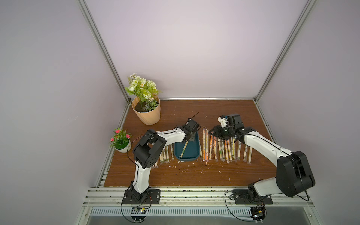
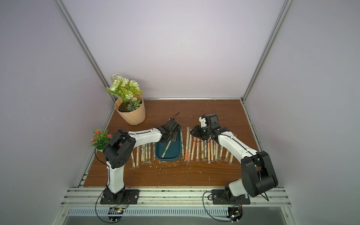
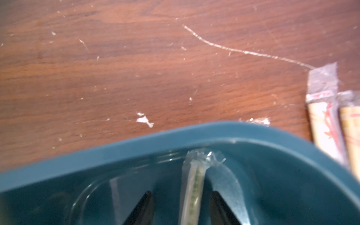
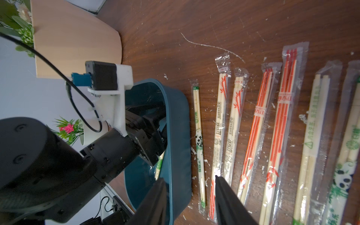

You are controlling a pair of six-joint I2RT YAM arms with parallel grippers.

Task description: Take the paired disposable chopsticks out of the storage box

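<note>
The teal storage box (image 1: 187, 153) holds a wrapped chopstick pair (image 3: 193, 191), its plastic end near the far wall. My left gripper is open inside the box, with its fingertips on either side of that pair; in the right wrist view it is partly behind the box wall. My right gripper hangs to the right of the box above the wrapped pairs lying there, fingers apart, nothing visibly between them.
Rows of wrapped chopsticks (image 2: 198, 150) lie on both sides of the box on the wooden table (image 1: 210, 174). A large potted plant (image 1: 146, 112) stands back left, a small one (image 1: 121, 144) at left. The front strip is clear apart from scraps.
</note>
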